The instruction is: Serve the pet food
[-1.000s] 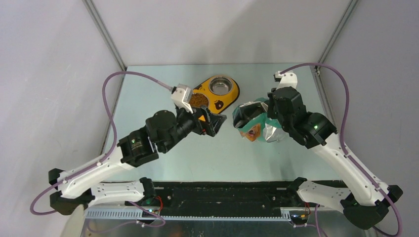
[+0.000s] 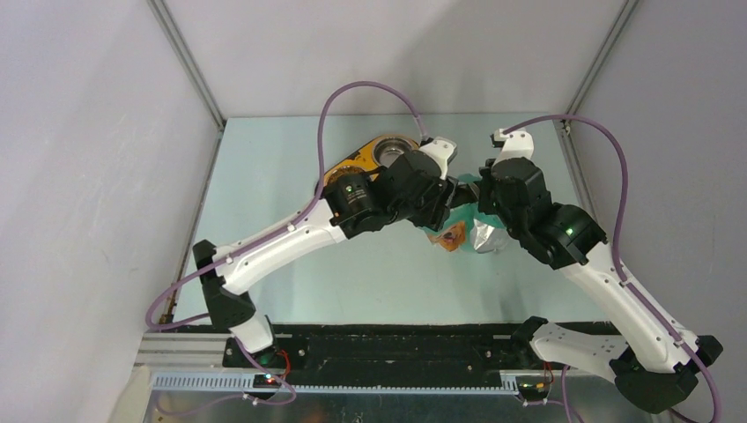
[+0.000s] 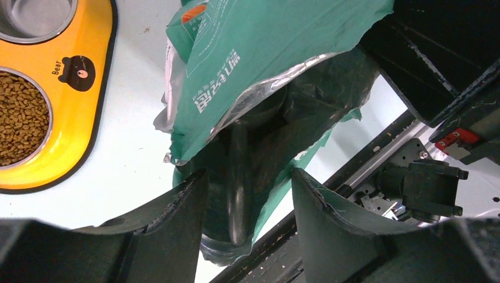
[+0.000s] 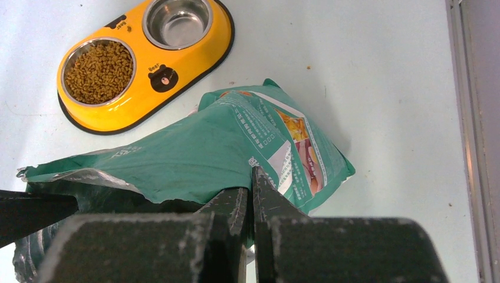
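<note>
A teal food bag [image 2: 487,236] lies with its mouth gaping; in the left wrist view a dark scoop handle [image 3: 239,183] shows inside it. My left gripper is part open above the mouth, fingertips on either side of that handle. My right gripper is shut on the bag's rim [image 4: 224,183]. A yellow double feeder [image 4: 177,71] has kibble [image 4: 97,73] in one steel bowl; the other bowl [image 4: 177,22] shows a bare metal bottom.
The feeder lies behind and left of the bag. The pale tabletop [image 2: 264,176] is clear at the left and front. Walls with rails bound the sides and back.
My left arm has swung up and right to the bag's mouth, covering part of the feeder in the top view. The right arm and bag are nearly unchanged.
</note>
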